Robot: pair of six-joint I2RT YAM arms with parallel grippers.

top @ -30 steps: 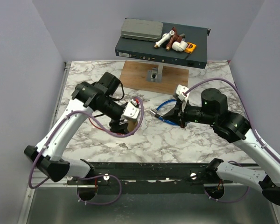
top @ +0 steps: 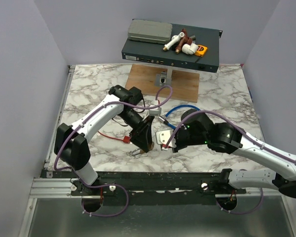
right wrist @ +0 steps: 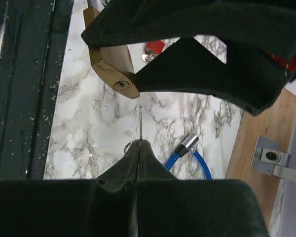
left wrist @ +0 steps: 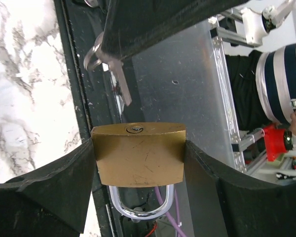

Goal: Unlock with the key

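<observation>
A brass padlock (left wrist: 138, 170) is gripped across its body by my left gripper, its steel shackle hanging free and its keyhole face turned toward the key. My right gripper is shut on a thin key (right wrist: 140, 123), seen nearly edge-on with a ring beside it. In the right wrist view the key's tip is apart from the padlock's keyhole (right wrist: 122, 85), below and right of it. The left wrist view shows the key's flat blade (left wrist: 121, 81) above the padlock, with a gap between. Both grippers are over the front middle of the table.
A red padlock (top: 127, 139) on a red cable lies inside the bend of the left arm. The blue cable lock (top: 183, 107) curves behind the right gripper. At the back, a wooden board (top: 138, 79) carries a metal latch. Bare marble (top: 207, 160) lies front right.
My left gripper has swung right and forward with the padlock, coming lower toward the front. The right gripper has moved left and forward, so the two are now close together.
</observation>
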